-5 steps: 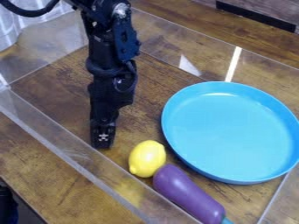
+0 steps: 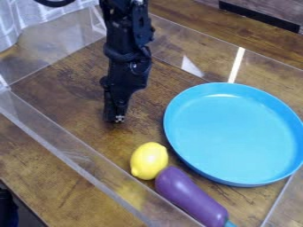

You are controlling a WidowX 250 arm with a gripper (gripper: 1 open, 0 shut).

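Observation:
The black robot gripper [image 2: 116, 110] hangs over the wooden floor of the clear-walled tray, left of the blue plate [image 2: 231, 133]. Its fingers look closed, with nothing visible between them. A yellow lemon [image 2: 149, 160] and a purple eggplant [image 2: 190, 194] lie below and right of it, apart from the gripper.
Clear plastic walls [image 2: 71, 146] border the work area. Bare wood shows to the left of the gripper and behind the plate. A white cloth sits at the top left outside the tray.
The gripper has moved up in the view, away from the lemon and the near wall, and slightly to the right. The lemon, eggplant and plate have not moved.

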